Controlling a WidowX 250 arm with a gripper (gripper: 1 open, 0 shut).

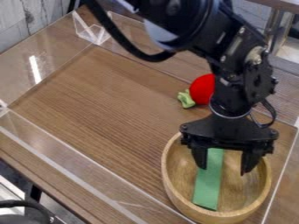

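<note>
The black arm reaches down from the top centre, and its gripper (229,150) stands open over a round wooden bowl (183,185). One finger is over the upper end of a green rectangular block (208,187) lying in the bowl, the other toward the bowl's right side. Whether either finger touches the block or the bowl cannot be told from this view.
A red round object (201,87) with a small green piece (186,99) sits behind the bowl, partly hidden by the arm. The wooden table (87,122) is mostly clear on the left. A clear plastic item (91,26) lies at the top left.
</note>
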